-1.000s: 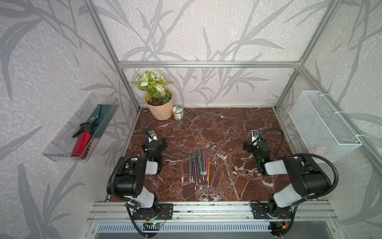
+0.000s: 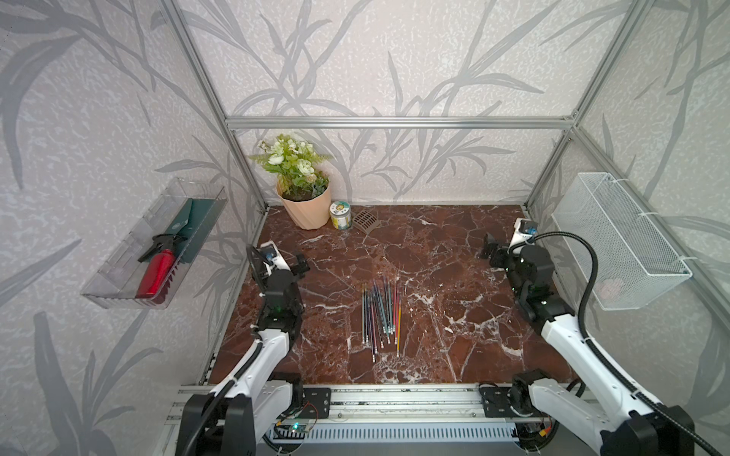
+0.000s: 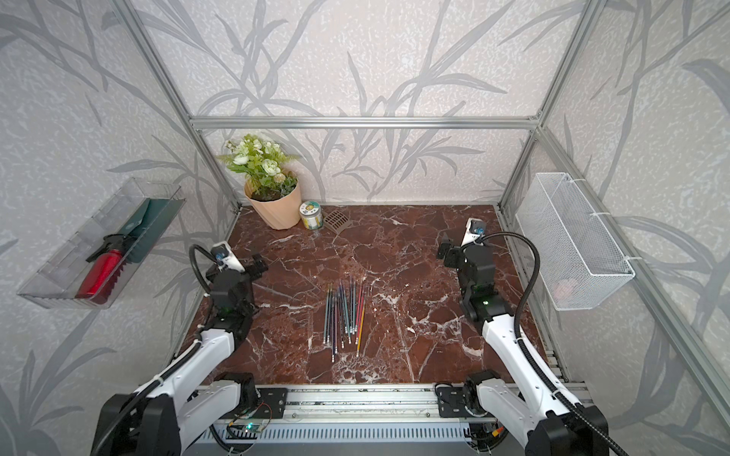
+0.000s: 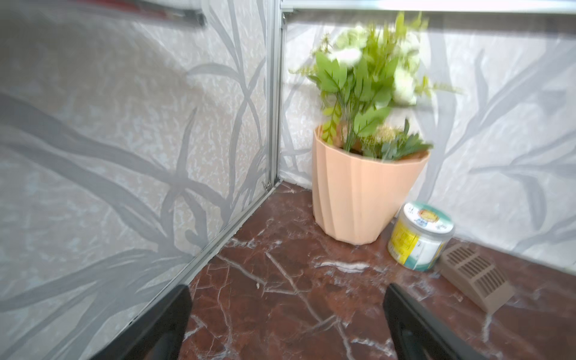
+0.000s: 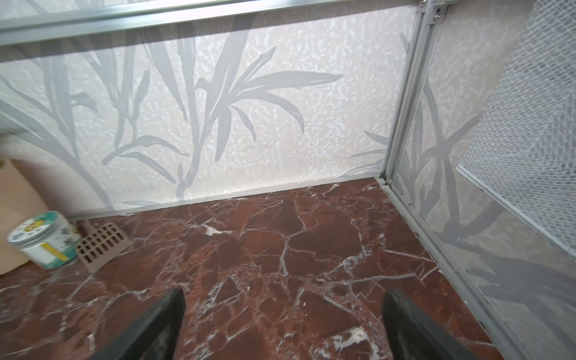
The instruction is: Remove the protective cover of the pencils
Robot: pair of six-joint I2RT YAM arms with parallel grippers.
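Several thin pencils [image 2: 381,315] lie side by side in a loose bundle on the dark red marbled table, between the two arms; the top right view also has these pencils [image 3: 346,315]. They are too small to tell whether covers sit on them. Left of the bundle and farther back, my left gripper stands open, nothing between its dark fingers. My right gripper is open and empty too, well off to the right of the pencils. Neither wrist view takes in the pencils.
A flower pot [image 2: 305,209], a small tin [image 2: 340,216] and a slotted beige block [image 2: 366,221] stand at the back left. A clear bin [image 2: 121,285] hangs on the left wall, a white mesh basket [image 2: 619,243] on the right. The table's back middle is clear.
Both arms have unfolded from their bent pose and straightened, their grippers moving outward, away from the pencils, and the right one farther back. The pencils have stayed put.
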